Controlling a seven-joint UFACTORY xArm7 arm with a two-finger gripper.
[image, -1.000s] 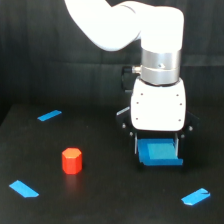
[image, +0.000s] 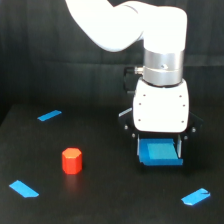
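Observation:
My gripper (image: 160, 143) points down at the right of the middle, its white hand just above a blue box-like object (image: 160, 158). Thin dark parts reach down near the left and right sides of the blue object. The hand hides the object's upper part, and I cannot tell whether the fingers touch it. Well to the left, a red block (image: 72, 161) stands on the dark table, apart from the gripper.
Blue tape strips lie flat on the black table: one at the back left (image: 50, 115), one at the front left (image: 24, 188) and one at the front right (image: 196, 197). Bare table lies between the red block and the blue object.
The arm and hand have shifted very slightly right and down. The blue object, the red block and the tape strips look unmoved.

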